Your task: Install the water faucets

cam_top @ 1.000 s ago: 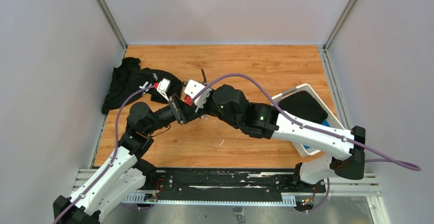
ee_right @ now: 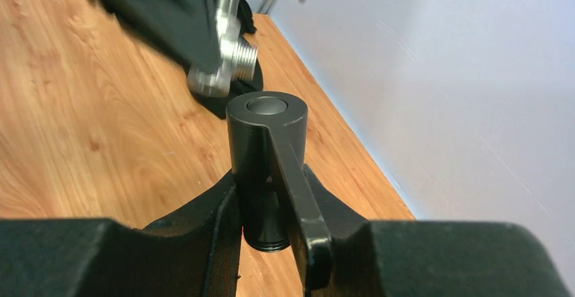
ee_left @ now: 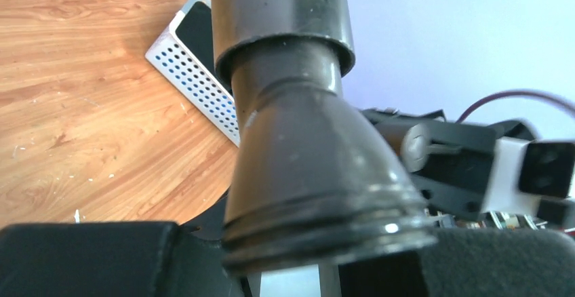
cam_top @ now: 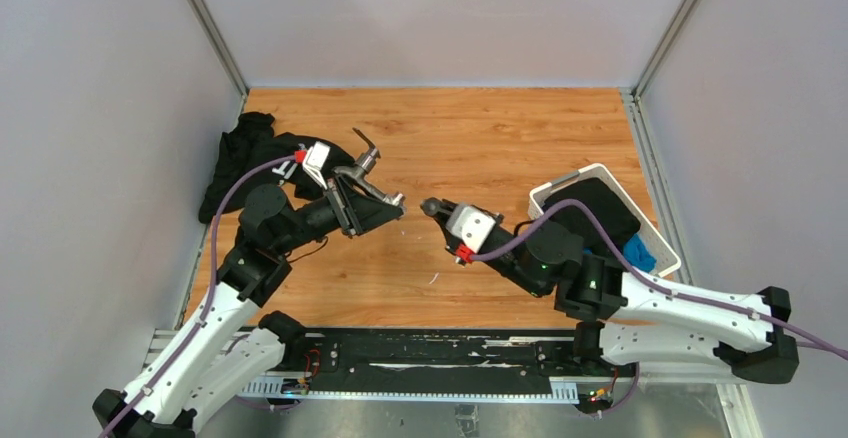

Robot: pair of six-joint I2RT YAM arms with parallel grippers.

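A metal faucet assembly [cam_top: 364, 163] with side fittings and a lever is clamped in my left gripper [cam_top: 368, 198]; close up in the left wrist view its body [ee_left: 305, 154] fills the middle, and in the right wrist view a threaded fitting [ee_right: 241, 60] shows behind the blurred left fingers. My right gripper [cam_top: 435, 218] is a little apart to the right. In the right wrist view a dark cylindrical piece [ee_right: 261, 161] with a bore and a flat handle stands upright between its fingers, which touch it.
A white basket [cam_top: 665, 253] with dark and blue cloth sits at the right. A black garment [cam_top: 240, 163] lies at the back left. The back middle of the wooden table [cam_top: 450, 123] is clear.
The right arm has pulled away from the left gripper toward the right and front, carrying the dark piece, uncovering the faucet. The left arm has shifted slightly.
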